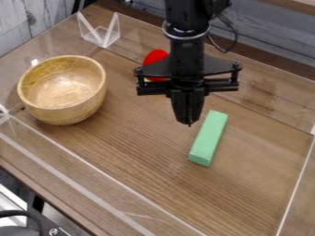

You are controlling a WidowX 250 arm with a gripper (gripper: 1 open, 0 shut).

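My gripper (187, 114) hangs over the middle of the wooden table, pointing down, with nothing visible between its fingertips, which look shut. To its right and lower lies a green rectangular block (209, 138). A red object (157, 61) sits behind the arm at the upper middle, partly hidden by it. On the left is a round wooden bowl (62, 89), which appears empty.
A clear plastic holder (101, 28) stands at the back left. The front of the table (160, 194) and its right side are largely bare. Dark cables lie at the lower left edge.
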